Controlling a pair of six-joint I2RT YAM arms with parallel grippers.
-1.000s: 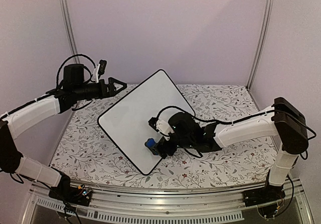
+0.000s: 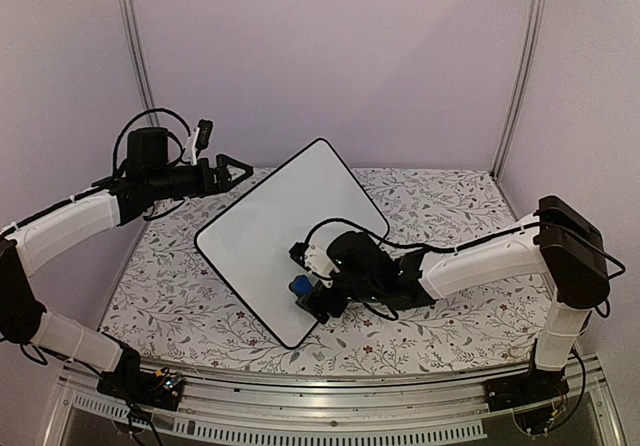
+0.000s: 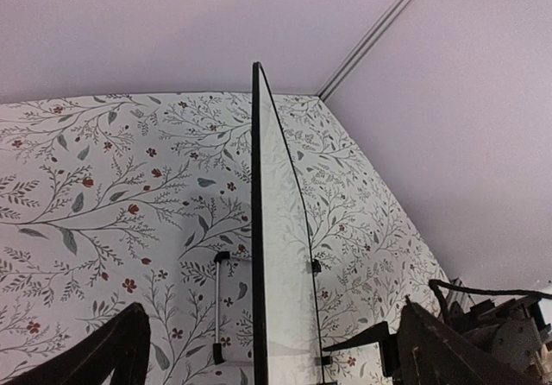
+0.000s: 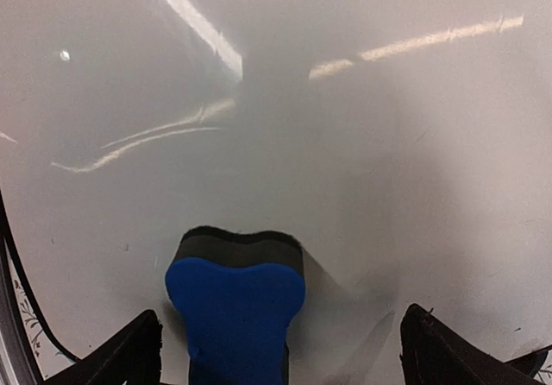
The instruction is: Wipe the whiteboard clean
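Observation:
A tilted whiteboard [image 2: 260,226] with black edges stands on the floral surface. On its lower part sits a blue eraser [image 2: 300,286] with a dark felt layer, seen upright in the right wrist view [image 4: 233,307]. My right gripper [image 2: 318,301] is over it, open, its fingers on either side of the eraser [image 4: 285,359]. My left gripper [image 2: 236,171] is open and empty, held in the air left of the board's upper edge. In the right wrist view the board's surface shows glare and small dark specks.
Pale walls [image 2: 330,66] close in the back and sides. The floral surface [image 2: 450,196] is bare right and left of the board. The left wrist view sees the board edge-on [image 3: 280,212].
Since a second ago my right wrist has shifted slightly toward the left over the eraser. The left arm and the board look unchanged.

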